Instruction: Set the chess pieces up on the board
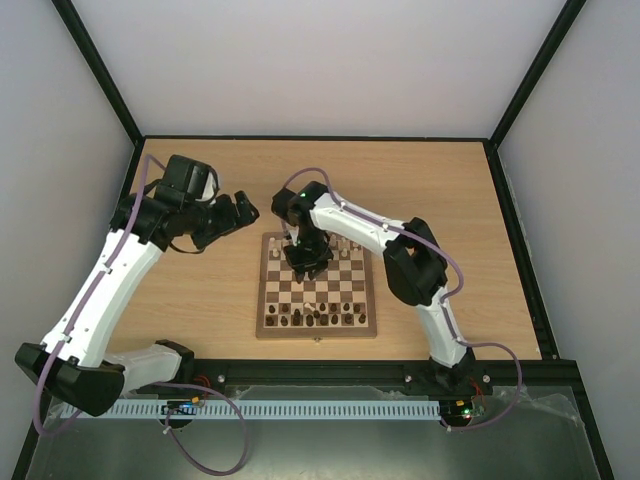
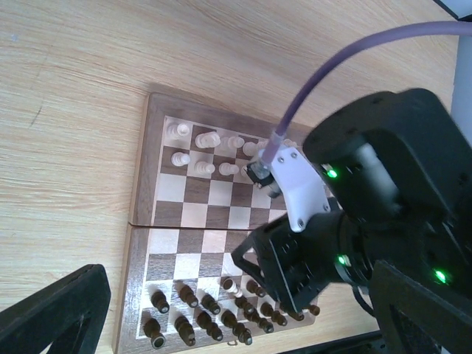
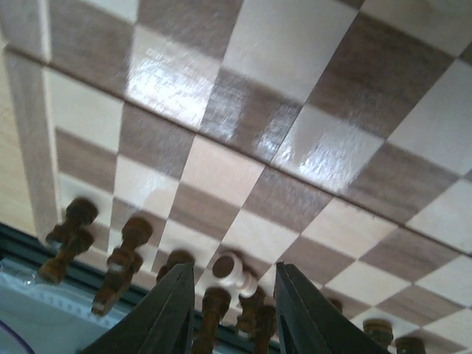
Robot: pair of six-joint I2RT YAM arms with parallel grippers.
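Note:
The chessboard [image 1: 365, 300] lies on the table, dark pieces [image 2: 158, 301] along its front rows and white pieces [image 2: 207, 140] at the back. A white piece [image 3: 233, 273] appears tipped among the dark ones at the front, below my right gripper. That gripper hangs over the board's middle, its fingers parted, with nothing clearly held. My left gripper [image 1: 242, 214] is open and raised left of the board, with nothing between its fingers.
Bare wooden table [image 1: 440, 180] surrounds the board, with free room behind and to both sides. The right arm covers part of the white pieces in the top view.

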